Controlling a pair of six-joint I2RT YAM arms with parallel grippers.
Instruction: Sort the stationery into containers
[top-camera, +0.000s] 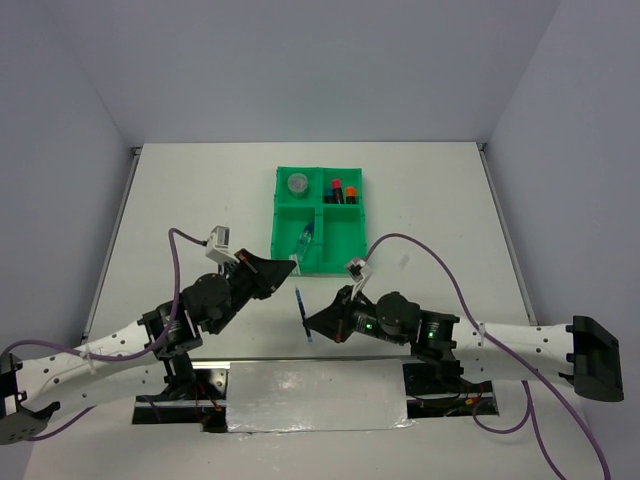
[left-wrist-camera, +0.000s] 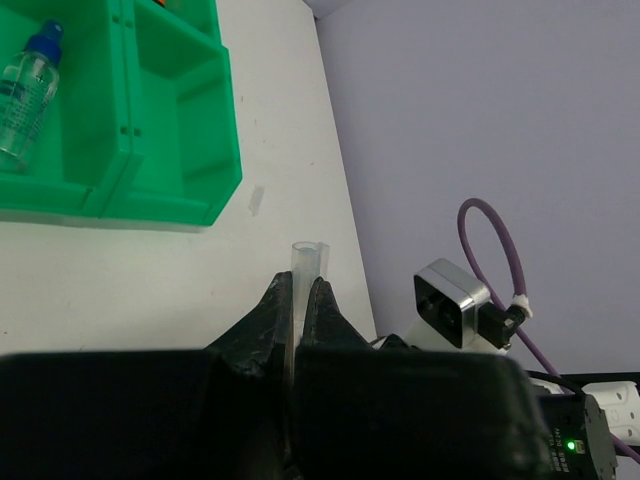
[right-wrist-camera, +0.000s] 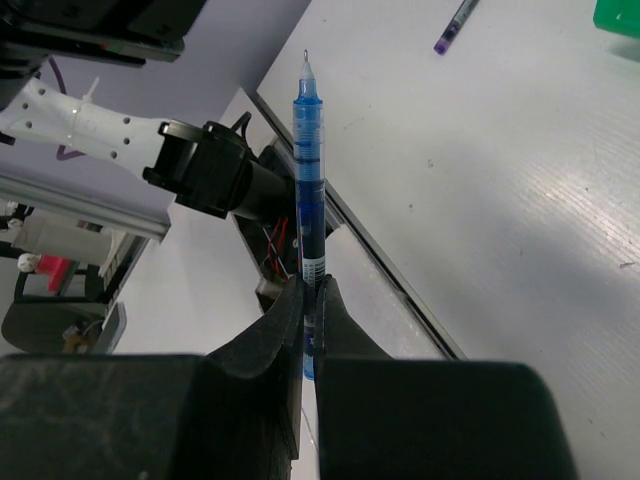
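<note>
A blue pen (right-wrist-camera: 309, 200) with a bare pointed tip is pinched in my right gripper, its point up in the right wrist view. In the top view the pen (top-camera: 302, 312) sits at the tips of the right gripper (top-camera: 309, 323), below the green organizer (top-camera: 342, 270). My left gripper is shut on a small clear tube, seemingly a pen cap (left-wrist-camera: 309, 260), which sticks out past its fingers. In the top view the left gripper (top-camera: 293, 266) is by the organizer's front edge. A purple pen (right-wrist-camera: 457, 26) lies on the table.
The organizer holds a clear bottle with a blue cap (top-camera: 305, 238), a round clear container (top-camera: 297, 183), and a red-topped item (top-camera: 337, 190) beside an orange-topped one (top-camera: 351, 195). Its front right compartment is empty. The table right of it is clear.
</note>
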